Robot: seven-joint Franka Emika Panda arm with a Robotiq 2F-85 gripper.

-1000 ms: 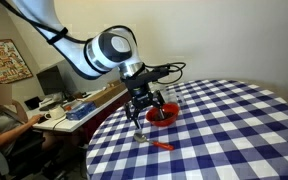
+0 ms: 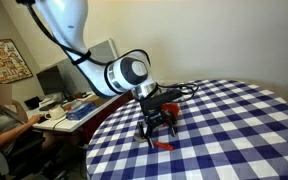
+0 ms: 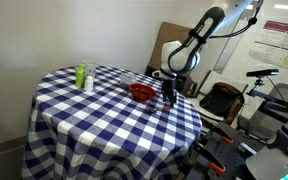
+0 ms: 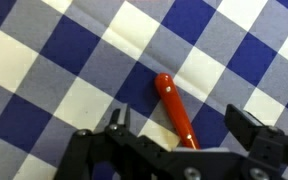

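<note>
A utensil with a red handle [image 4: 177, 108] lies on the checkered tablecloth. In the wrist view the handle runs between the two open fingers, and its lower end passes out of sight behind the gripper body. My gripper [image 2: 159, 131] is low over the utensil in exterior view 1, with the red handle's tip [image 2: 163, 146] showing just in front of it. Nothing is held. The fingers [image 4: 119, 119] stand on either side of the handle, apart from it. I cannot tell how far above the cloth they are.
A red bowl [image 3: 142, 91] stands on the table behind the gripper, partly hidden in exterior view 1. A green bottle [image 3: 80, 76] and a white bottle [image 3: 89, 84] are farther off. Much of the checkered cloth [image 2: 244, 130] is bare. A person sits at a desk to the side.
The gripper has come down and toward the front, from beside the bowl to over the red-handled utensil. It now covers much of the utensil, which seems not to have moved.
</note>
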